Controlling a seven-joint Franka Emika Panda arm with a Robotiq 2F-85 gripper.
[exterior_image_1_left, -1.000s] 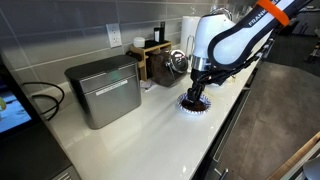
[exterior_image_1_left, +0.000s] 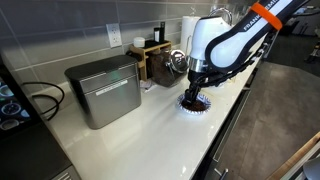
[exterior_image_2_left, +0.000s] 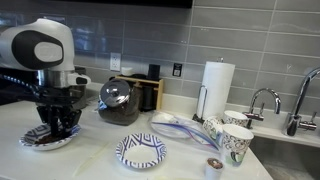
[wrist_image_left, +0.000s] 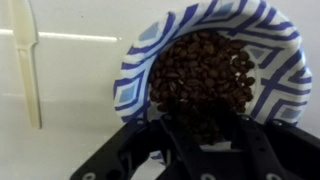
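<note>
Coffee beans (wrist_image_left: 200, 68) fill a paper bowl with a blue and white pattern (wrist_image_left: 140, 62), which stands on the white counter. Over the near side of that bowl, my gripper points down with its fingertips at the beans. The fingertips are dark and blurred in the wrist view, so whether any beans sit between them cannot be made out. From the side, the gripper (exterior_image_2_left: 62, 132) hides part of the bowl (exterior_image_2_left: 40, 145). A second patterned bowl (exterior_image_2_left: 141, 152) stands apart to the right and looks empty inside.
A pale plastic knife (wrist_image_left: 27, 65) lies beside the bowl. Behind are a dark round container (exterior_image_2_left: 120, 97) and a paper towel roll (exterior_image_2_left: 216, 90); patterned cups (exterior_image_2_left: 235, 145) stand at the right. The silver bin (exterior_image_1_left: 108, 90) borders clear counter.
The arm and gripper have shifted only very slightly at the bowl. Bowl and surrounding objects stay where they were.
</note>
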